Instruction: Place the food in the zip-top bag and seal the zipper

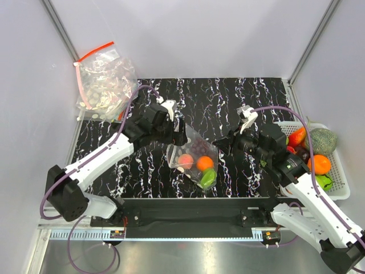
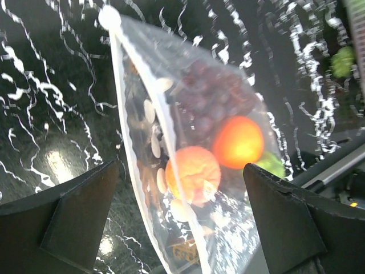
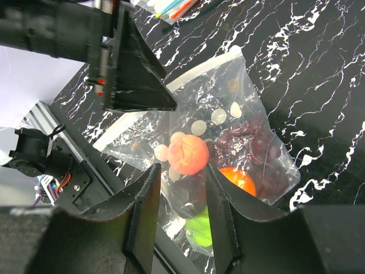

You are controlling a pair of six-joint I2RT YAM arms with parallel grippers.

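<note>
A clear zip top bag (image 1: 181,162) lies on the dark marbled table between my arms. In it are a peach (image 3: 189,154), an orange (image 2: 237,142), purple grapes (image 2: 206,94) and a green pepper (image 1: 208,178). The bag's white zipper edge (image 2: 144,80) runs lengthwise through the left wrist view; its strips look spread apart there. Above that edge, my left gripper stands open with nothing between its fingers. To the bag's right, my right gripper (image 1: 222,145) hovers part open. Nothing shows between its narrowly parted fingers.
A white basket (image 1: 343,181) of produce, including a melon (image 1: 321,141), stands at the right. Other clear bags (image 1: 105,80) with a red zipper lie at the back left. The table's back middle is clear.
</note>
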